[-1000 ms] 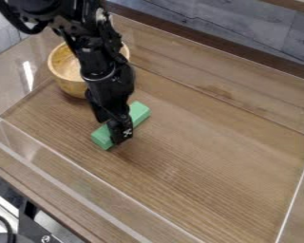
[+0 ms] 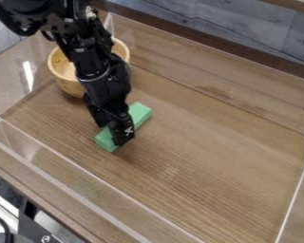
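My black gripper [image 2: 114, 121] is low over a green rectangular object [image 2: 140, 116] that lies on the wooden tray floor, left of centre. The fingers sit over the object's middle and hide some of it. Whether they are open or closed on it is hard to make out.
A yellow-tan bowl [image 2: 66, 68] stands at the upper left, behind the arm. The tray's wooden floor [image 2: 218, 161] is clear to the right and in front. Pale rims border it, with grey boards beyond at the upper right.
The gripper's upper part has shifted slightly left, and its fingers appear a little closer together. The green object has stayed about where it was.
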